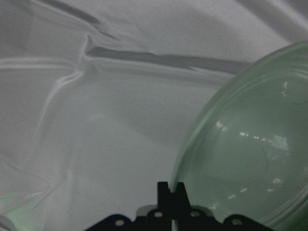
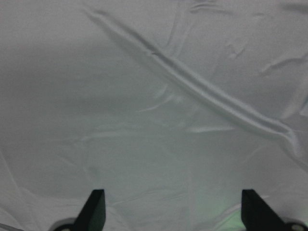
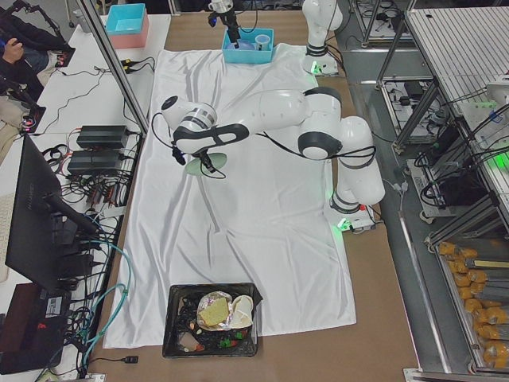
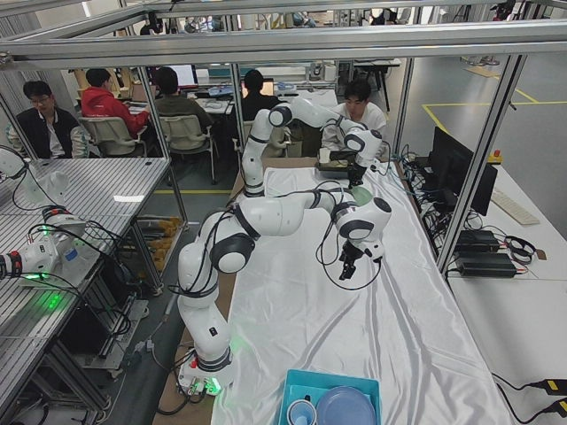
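Observation:
A pale green plate [image 3: 196, 166] [image 4: 361, 197] [image 1: 245, 154] is at mid-table in the camera left view. My left gripper [image 3: 205, 161] is shut on its rim, which runs between the fingertips. My right gripper [image 4: 348, 266] stands open, facing down over bare white cloth, nothing between its fingers; in the camera left view it appears at the top edge, by a blue bin.
The blue bin [image 3: 247, 56] [image 4: 310, 381] holds a blue plate [image 4: 345, 409] and a cup [image 4: 301, 414]. A black tray [image 3: 171, 318] with food-like items stands at the opposite end. Wrinkled white cloth [image 3: 238, 231] between them is largely clear.

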